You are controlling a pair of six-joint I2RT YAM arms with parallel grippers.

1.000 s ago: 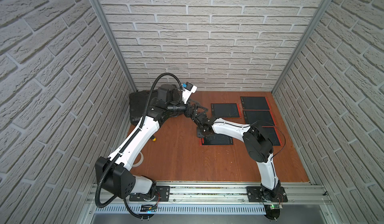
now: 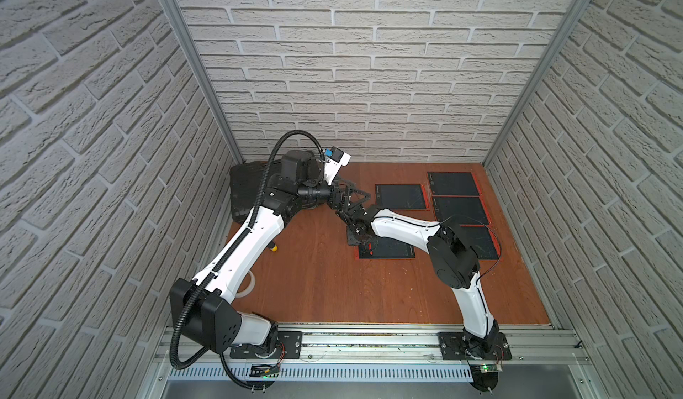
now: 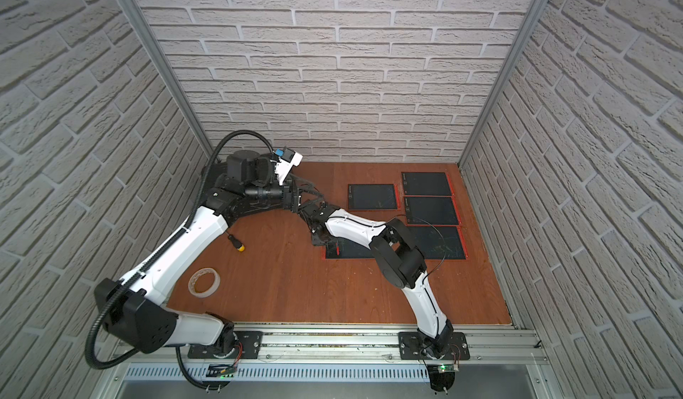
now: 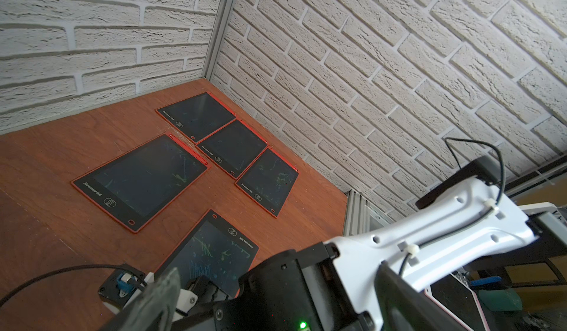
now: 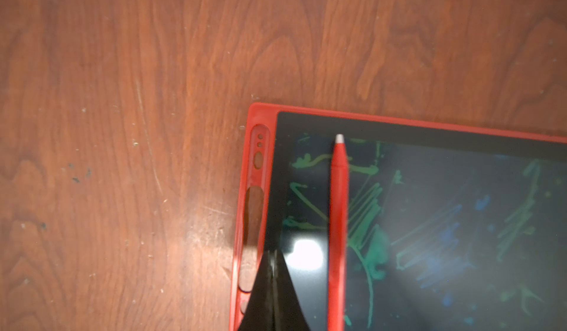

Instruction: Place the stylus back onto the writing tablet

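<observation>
In the right wrist view the red stylus [image 5: 337, 230] lies lengthwise on the screen of a red-framed writing tablet [image 5: 449, 224], beside the empty slot [image 5: 252, 224] along the tablet's left edge. My right gripper is shut with nothing showing between its fingertips, just left of the stylus over that edge. My left gripper [image 2: 353, 194] is held raised over the middle of the table, open, its fingers [image 4: 153, 301] at the bottom of the left wrist view.
More tablets [image 2: 400, 196] lie at the back and right of the wooden table [image 2: 320, 285]. At the left are a dark case [image 2: 245, 189], a screwdriver [image 3: 237, 243] and a tape roll [image 3: 204, 282]. The front middle is clear.
My right arm has shifted slightly to the left, uncovering more of the stylus in the top left view. The left arm looks unmoved.
</observation>
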